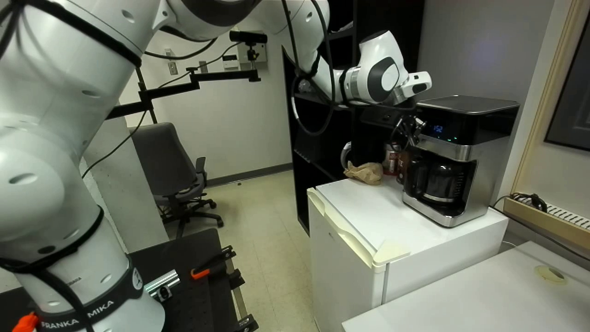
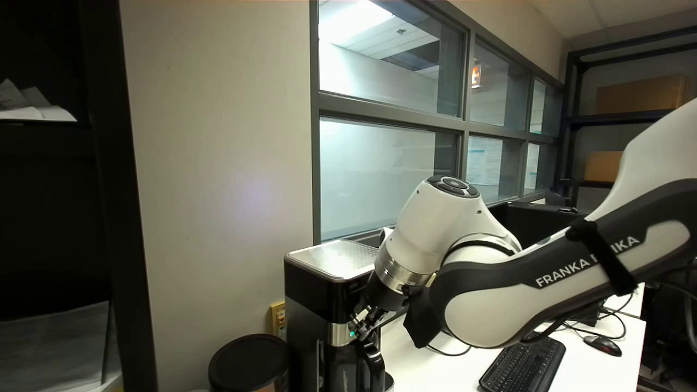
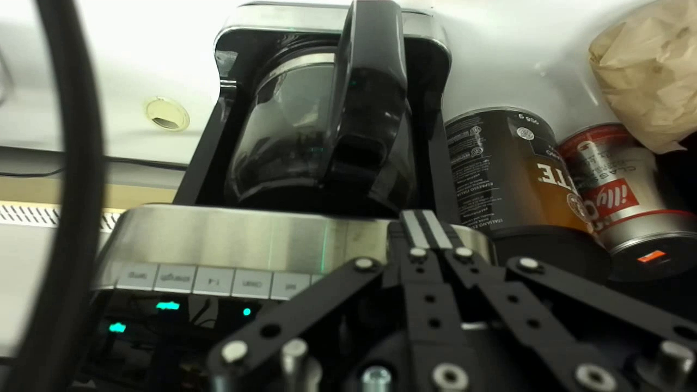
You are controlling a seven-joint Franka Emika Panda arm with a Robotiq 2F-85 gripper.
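A silver and black coffee maker [image 1: 480, 160] stands on the white fridge with its display lit. Its glass carafe [image 3: 284, 134], black handle toward me, sits inside. My gripper is shut, with nothing showing between its fingers. In the wrist view the fingertips overlap the right end of the metal band, and the fingers hide the right part of the button row [image 3: 215, 281]. Exterior view 2 has the gripper [image 2: 356, 326] close against the machine's front; whether it touches a button, I cannot tell.
A dark coffee can [image 3: 509, 173], a red and silver can [image 3: 617, 183] and a crumpled brown bag [image 3: 653, 72] stand beside the machine. The fridge top [image 1: 359, 207] is bare in front. A black cable [image 3: 72, 183] crosses the left of the wrist view.
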